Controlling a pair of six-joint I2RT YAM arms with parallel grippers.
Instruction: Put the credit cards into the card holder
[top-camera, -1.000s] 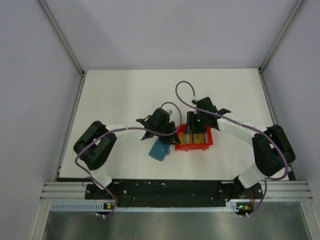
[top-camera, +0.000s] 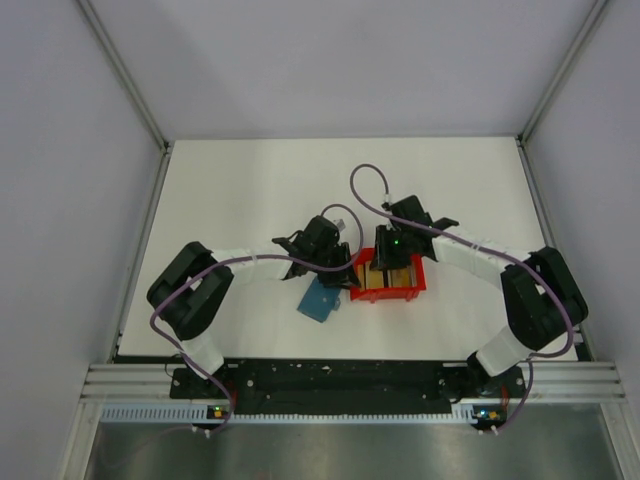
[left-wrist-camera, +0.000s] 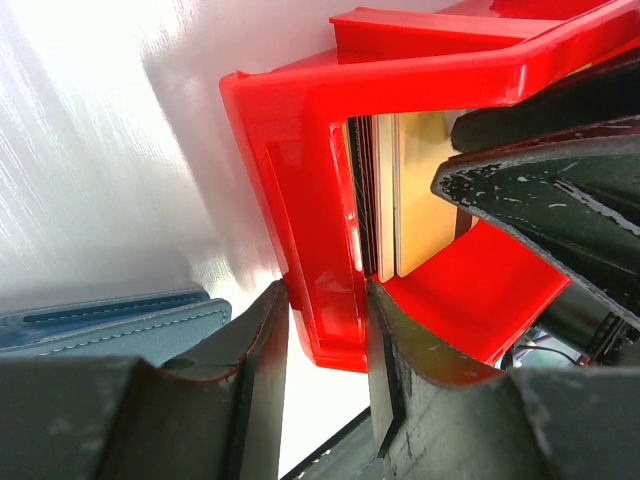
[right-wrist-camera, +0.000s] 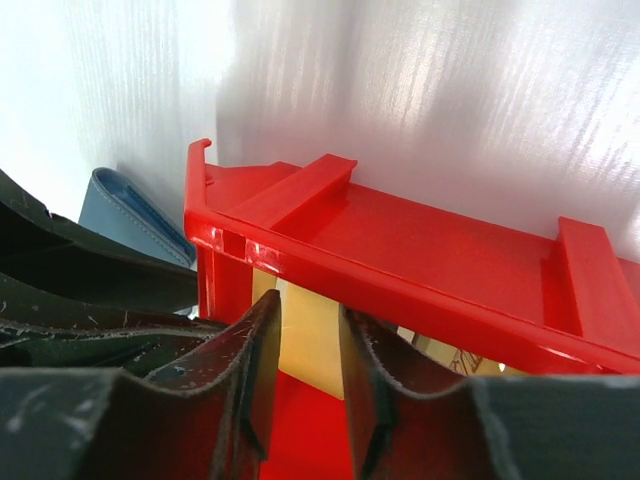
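Note:
The blue card holder (top-camera: 318, 301) lies on the table just left of the red tray (top-camera: 388, 294); its stitched edge (left-wrist-camera: 150, 326) shows in the left wrist view. Gold, white and dark cards (left-wrist-camera: 424, 200) stand on edge in the tray. My left gripper is shut on the tray's left end wall, which runs between its fingertips. Down among the cards, my right gripper has its fingers parted, one on either side of a gold card (right-wrist-camera: 312, 345). Whether they touch it I cannot tell.
Both grippers work close together, the left one's dark fingers (right-wrist-camera: 90, 290) reaching in at the left of the right wrist view. The tray's long red rim (right-wrist-camera: 400, 300) passes right by the right fingertips. Behind and left, the white table (top-camera: 240, 190) is bare.
My right gripper has barely moved over the tray. The left gripper, the tray and the card holder look unmoved.

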